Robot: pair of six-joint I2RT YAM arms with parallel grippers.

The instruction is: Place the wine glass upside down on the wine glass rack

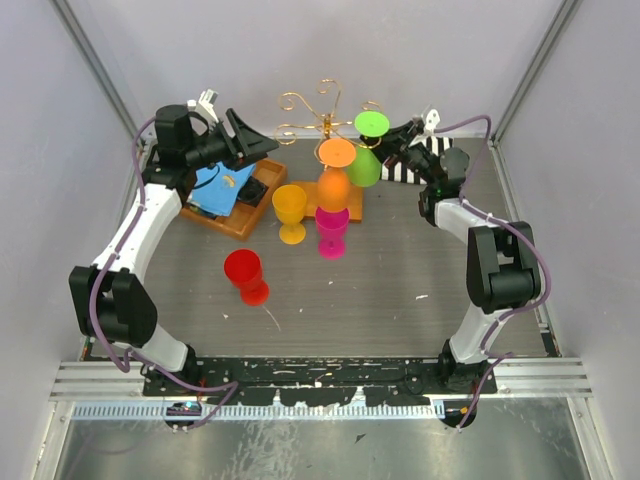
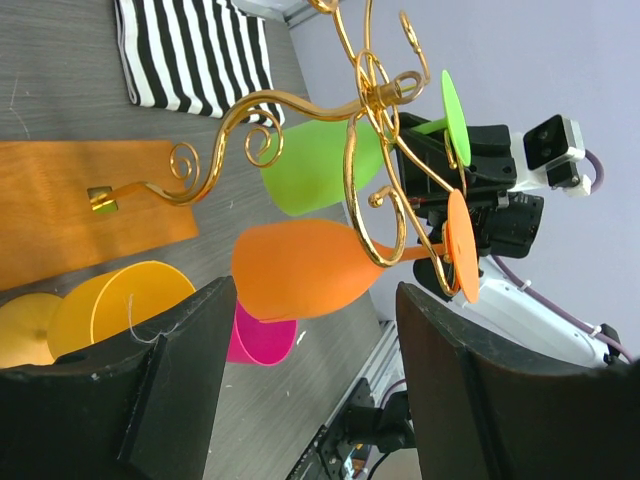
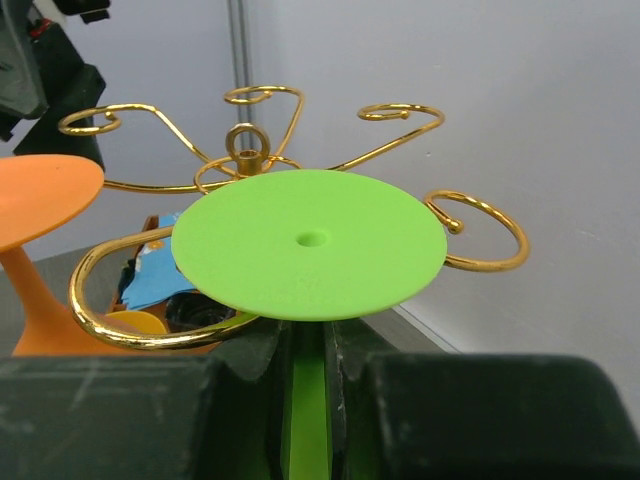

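Observation:
The green wine glass (image 1: 364, 168) hangs upside down at the right side of the gold rack (image 1: 327, 123). My right gripper is shut on its stem, just below the round foot (image 3: 310, 245). One gold hook passes beneath that foot; whether the foot rests on it I cannot tell. An orange wine glass (image 2: 300, 265) hangs upside down beside it on another hook. To the rack's left, my left gripper (image 1: 254, 137) is part open and empty.
Upright on the table are a yellow glass (image 1: 290, 205), a magenta glass (image 1: 332, 230) and a red glass (image 1: 245, 272). A wooden tray (image 1: 240, 225) with a blue cloth lies at the left. A striped cloth (image 2: 200, 55) lies behind the rack. The front right table area is clear.

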